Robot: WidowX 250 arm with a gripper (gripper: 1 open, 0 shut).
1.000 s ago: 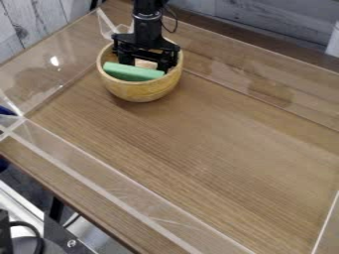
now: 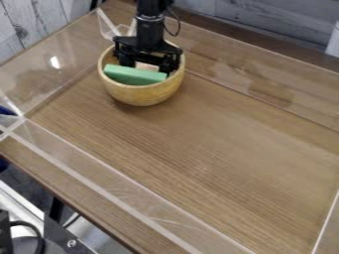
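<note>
A wooden bowl [image 2: 141, 91] stands near the back of the table. In it lie a green block [image 2: 133, 74] and a small pale tan piece. The black gripper [image 2: 146, 54] reaches down from above into the bowl, just behind the green block. Its fingers are dark and small, so whether they are shut on anything cannot be told.
The wooden table [image 2: 199, 169] is clear at the front and right. A clear plastic item stands behind the bowl at the left. Dark cables are at the lower left, off the table edge.
The gripper has shifted slightly, and the bowl and green block have moved with it.
</note>
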